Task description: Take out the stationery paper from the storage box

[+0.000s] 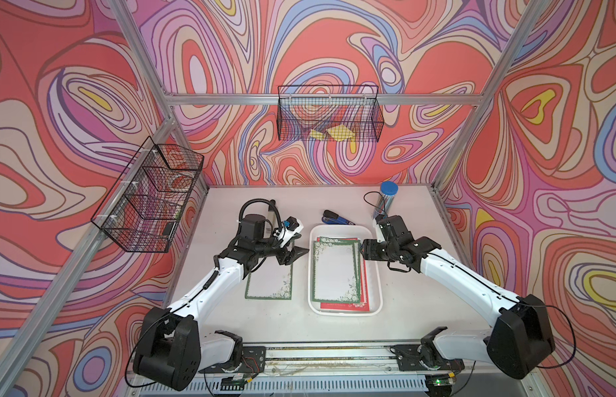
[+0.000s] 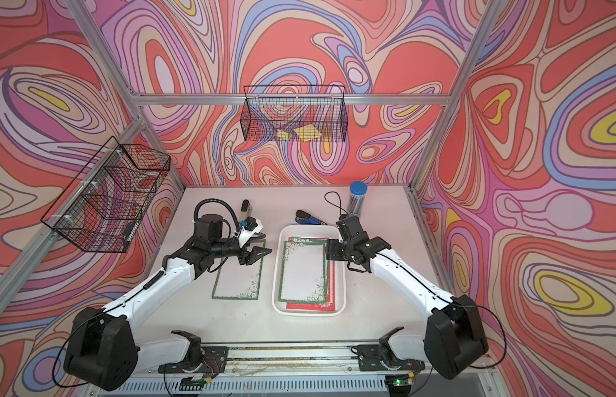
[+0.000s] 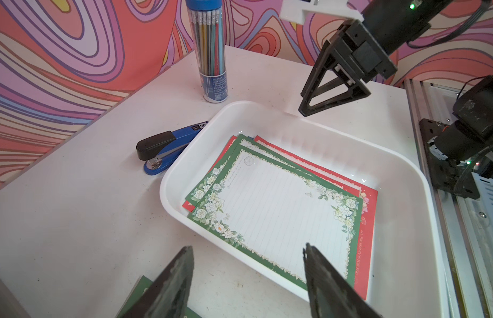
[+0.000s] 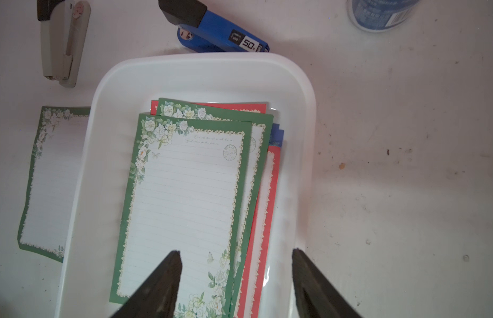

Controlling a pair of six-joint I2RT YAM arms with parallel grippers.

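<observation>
A white storage box (image 1: 312, 291) stands mid-table. In it lies a loose stack of stationery paper (image 4: 183, 201), a green-bordered floral sheet on top and red-bordered sheets showing at the edges. One more green-bordered sheet (image 1: 268, 283) lies flat on the table left of the box. My left gripper is open just left of the box, its fingertips apart with nothing between them. Above the box's right side hangs my right gripper, its fingers spread over the paper's right edge and the box wall, holding nothing.
Behind the box lies a blue stapler (image 4: 220, 29). A blue-capped pencil tube (image 3: 208, 53) stands at the back right, and a beige stapler (image 4: 65, 42) lies at the back left. The table (image 4: 394, 201) right of the box is bare.
</observation>
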